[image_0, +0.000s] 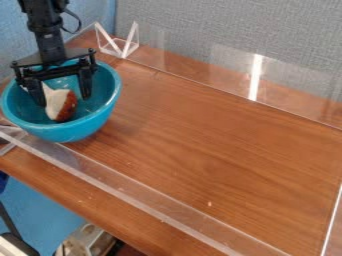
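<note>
A teal bowl (88, 122) sits at the left end of the wooden table. Inside it lies a white and reddish-brown object (58, 105). My black gripper (62, 88) reaches down into the bowl from above, its fingers spread around or just over that object; whether they touch it is unclear.
The wooden table (214, 150) is clear to the right of the bowl. Clear low walls line its edges. A white wire-like frame (118, 42) stands at the back left, against a grey wall.
</note>
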